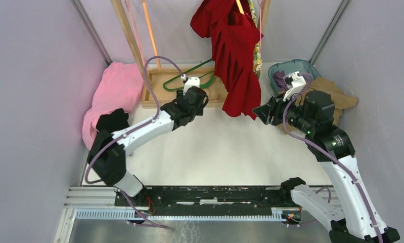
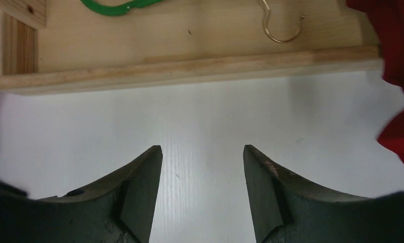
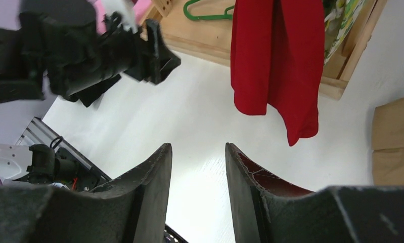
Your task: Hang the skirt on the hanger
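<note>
A green hanger (image 1: 175, 81) lies in the shallow wooden tray (image 1: 154, 103) of the rack; its metal hook (image 2: 282, 39) shows in the left wrist view. My left gripper is above the white table just in front of that tray, fingers apart and nothing between them. To the right, my right gripper is open and empty, close to the hanging red cloth (image 3: 275, 66). Pink cloth (image 1: 118, 83) and black cloth (image 1: 114, 120) lie at the left, brown cloth (image 1: 335, 91) at the right.
Red cloth and a floral piece (image 1: 257, 53) hang from the rack, low over the tray's right end. A blue-grey basket (image 1: 296, 66) with purple cloth stands at the back right. An orange hanger (image 1: 150, 30) hangs at the rack's left. The table's front middle is clear.
</note>
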